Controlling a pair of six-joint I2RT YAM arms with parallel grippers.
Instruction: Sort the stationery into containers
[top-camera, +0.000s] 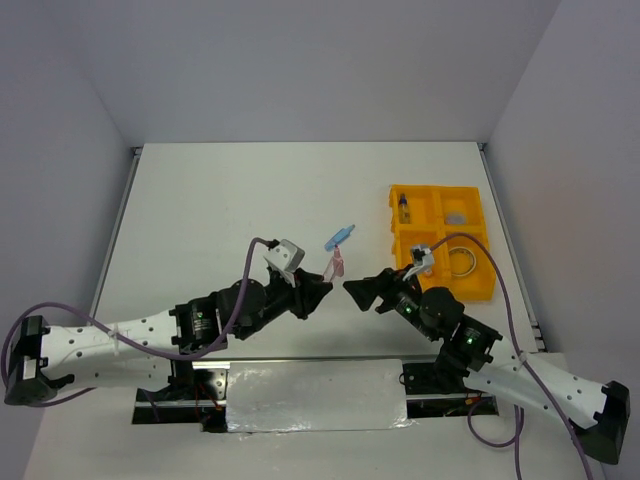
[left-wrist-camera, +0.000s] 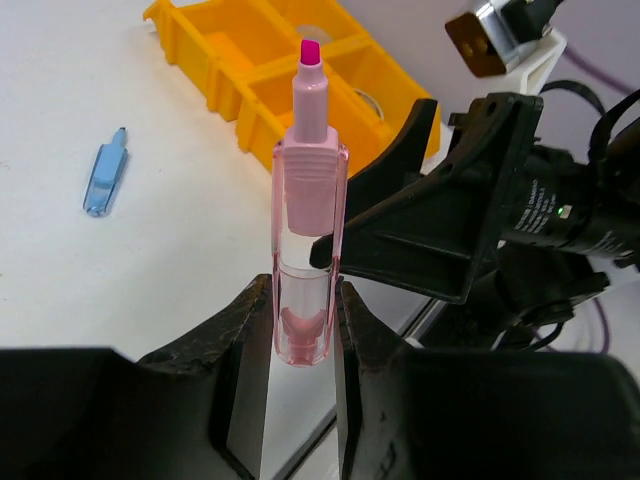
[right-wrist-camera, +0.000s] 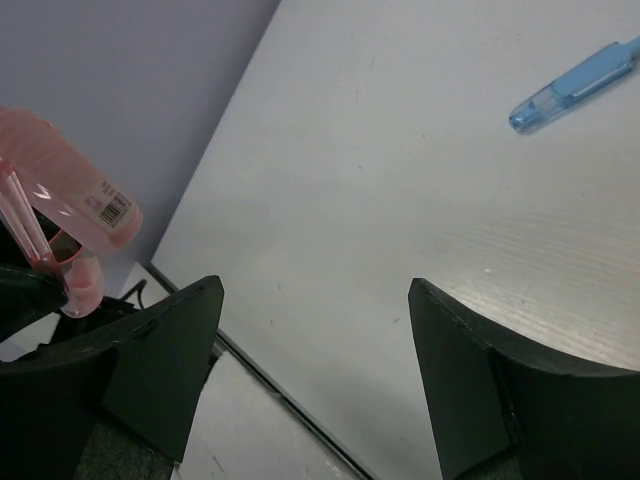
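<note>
A pink marker (left-wrist-camera: 312, 190) with a clear body and a magenta tip stands upright in my left gripper, which is shut around its lower part. From above, the same marker (top-camera: 335, 263) points away from the left gripper (top-camera: 326, 283). My right gripper (top-camera: 363, 299) hovers just right of it, open and empty. Its spread fingers (right-wrist-camera: 165, 350) frame bare table in the right wrist view, with the pink marker (right-wrist-camera: 85, 185) off to the left. A blue marker (top-camera: 340, 237) lies on the table beyond both grippers.
The orange compartment tray (top-camera: 430, 219) stands at the right, holding a dark bottle-like item (top-camera: 403, 209) and a ring-shaped roll (top-camera: 462, 261). The right arm covers part of its near side. The left and far table areas are clear.
</note>
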